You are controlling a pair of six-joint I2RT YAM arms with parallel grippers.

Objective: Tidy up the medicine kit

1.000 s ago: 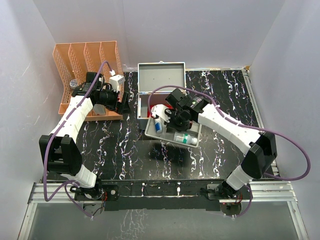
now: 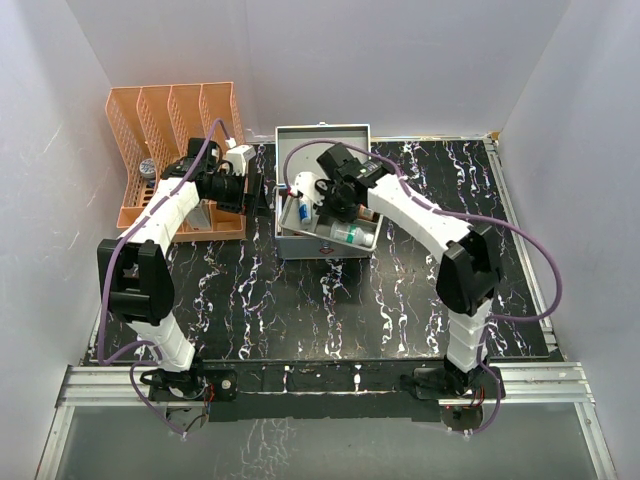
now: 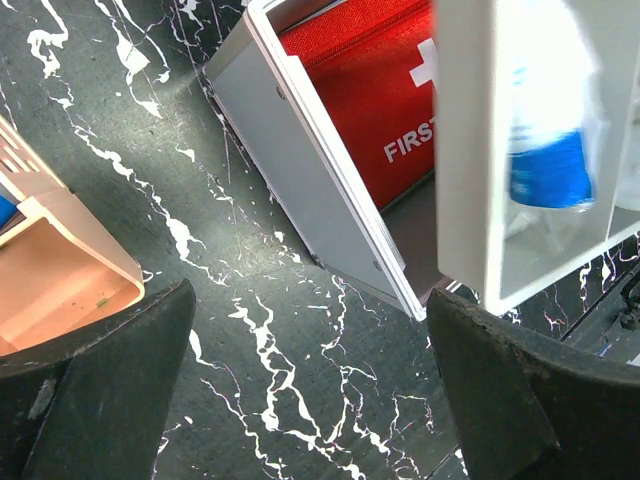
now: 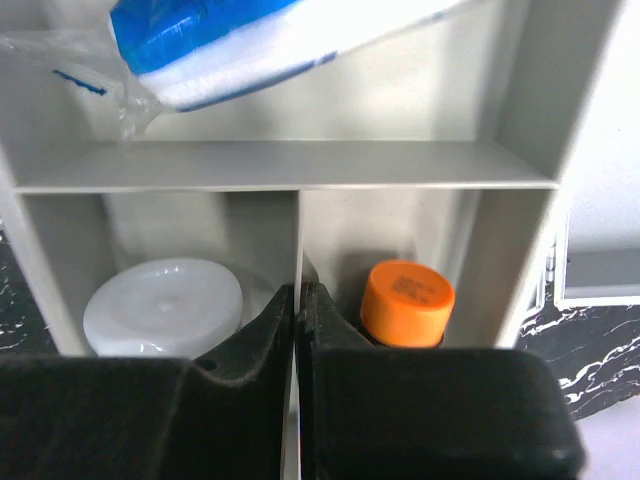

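The grey medicine box [image 2: 325, 250] stands open at centre, a red FIRST aid pouch [image 3: 370, 110] inside. My right gripper is shut at the divider of the pale compartment tray [image 4: 400, 162], which is held over the box, slightly askew. The tray holds a blue-and-white packet [image 4: 220, 40], an orange-capped item [image 4: 408, 300] and a bottle [image 2: 352, 233]. My left gripper stands open left of the box, nothing between its fingers.
An orange slotted organiser [image 2: 130, 190] stands at the back left, beside my left arm. The marble table [image 2: 300, 320] is clear in front and at the right.
My right gripper and the tray have moved back and left, from in front of the box to over it, covering most of the red pouch. The left arm has shifted slightly.
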